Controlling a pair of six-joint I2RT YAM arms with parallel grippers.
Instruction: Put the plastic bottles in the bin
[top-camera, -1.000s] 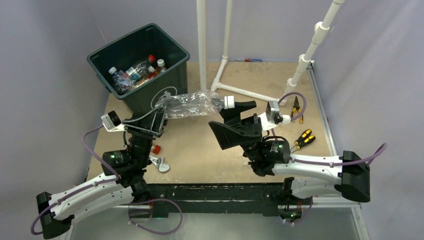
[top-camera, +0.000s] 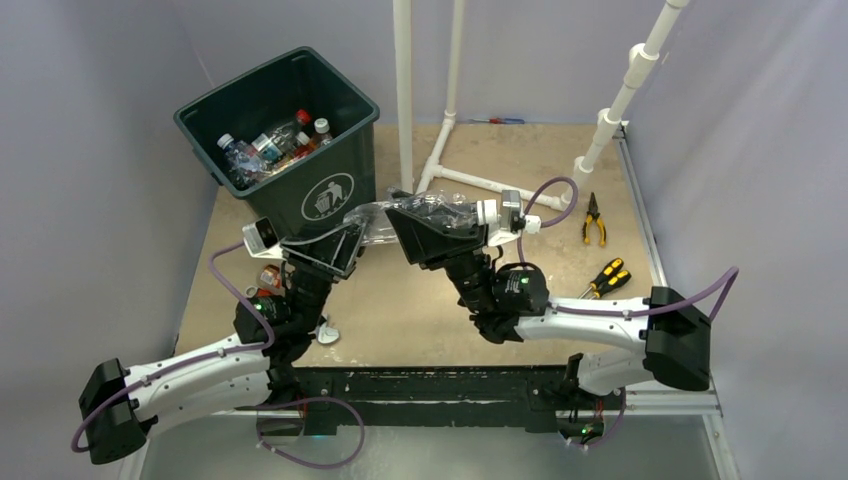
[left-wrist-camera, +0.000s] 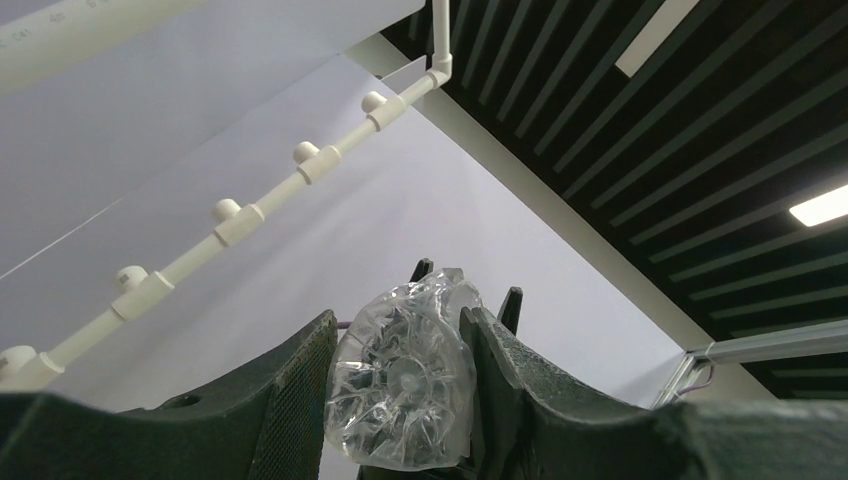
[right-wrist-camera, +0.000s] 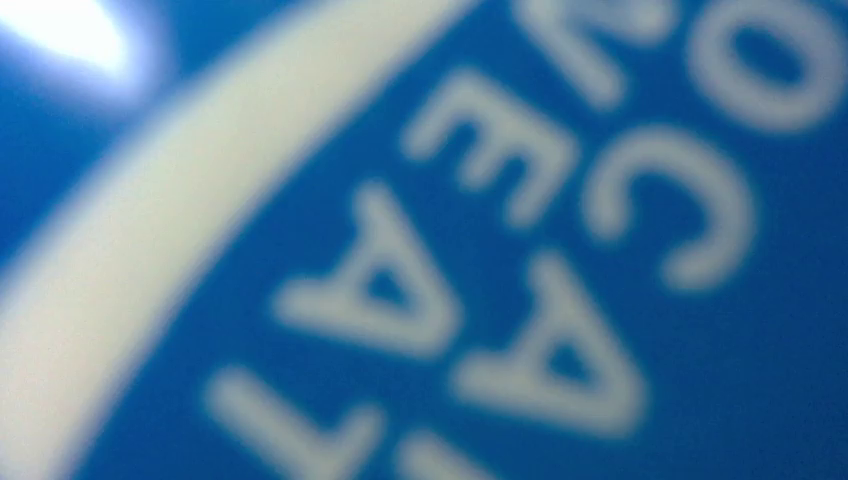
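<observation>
A crumpled clear plastic bottle hangs level above the table, between both grippers. My left gripper is shut on its left end, and its bottom shows between those fingers in the left wrist view. My right gripper is shut on the bottle toward its capped right end. The right wrist view holds only a blurred close-up of a blue surface with white lettering. The green bin stands at the back left with several bottles inside.
Pliers and screwdrivers lie on the right of the table. White pipes rise at the back. An adjustable wrench and small items lie partly hidden by the left arm.
My left gripper has moved right with the bottle. My right gripper has moved left, from beyond the cap onto the bottle's body, and closed on it.
</observation>
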